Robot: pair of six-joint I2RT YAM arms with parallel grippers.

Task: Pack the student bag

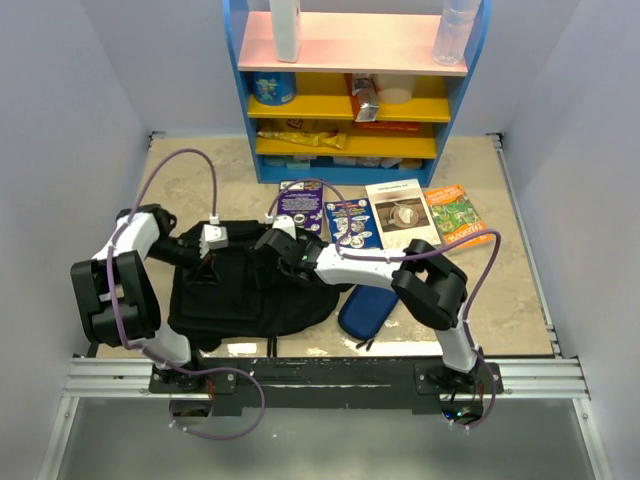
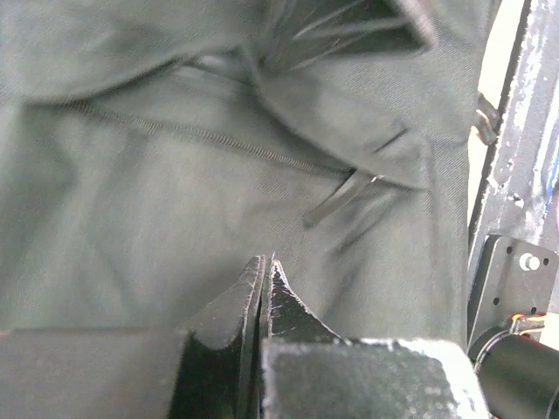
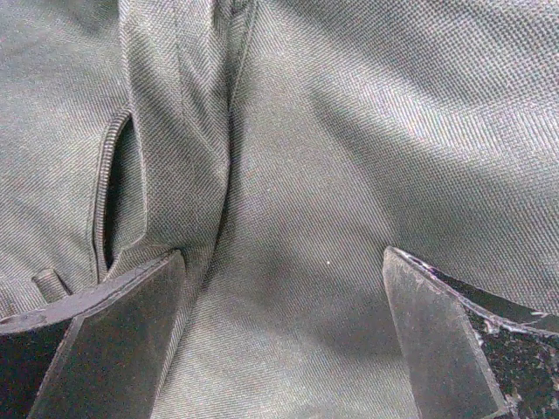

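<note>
The black bag (image 1: 225, 322) lies flat on the table under both arms. In the left wrist view its zipper (image 2: 218, 140) runs across under a fabric flap, and the zipper pull (image 2: 336, 201) hangs loose at the right end. My left gripper is shut with nothing between its tips, a short way below the pull and apart from it. My right gripper stands open over smooth bag fabric. A raised fold of the bag (image 3: 179, 131) runs beside its left finger, and part of the zipper (image 3: 103, 196) shows left of that fold.
Several books lie behind and right of the bag, including a purple one (image 1: 300, 203) and a green-orange one (image 1: 457, 217). A blue case (image 1: 367, 312) rests under the right arm. The shelf (image 1: 345, 175) stands at the back. Table space is bare at the far right.
</note>
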